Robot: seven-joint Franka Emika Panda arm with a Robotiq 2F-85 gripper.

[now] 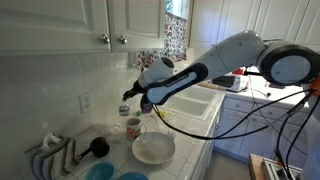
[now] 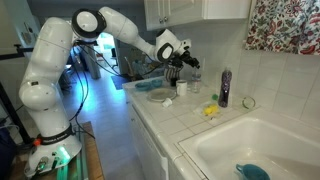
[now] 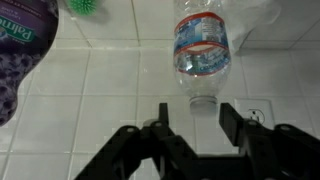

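A clear water bottle point(image 3: 201, 45) with a red and blue label shows in the wrist view, its white cap point(image 3: 203, 104) towards my gripper. The fingers stand apart on either side of the cap's line, with visible room around it; I cannot tell whether either one touches. In exterior view 1 the gripper point(image 1: 127, 96) is just above the bottle point(image 1: 124, 109), close to the tiled wall. From the other side, the gripper point(image 2: 192, 58) hangs over the back of the counter.
A purple bottle point(image 3: 28, 45) and a green spiky thing point(image 3: 83, 6) are near the water bottle. A white bowl point(image 1: 153, 149), a mug point(image 1: 133, 129) and a black ladle point(image 1: 98, 147) lie nearby. Counter near the sink point(image 2: 270, 145) is mostly clear.
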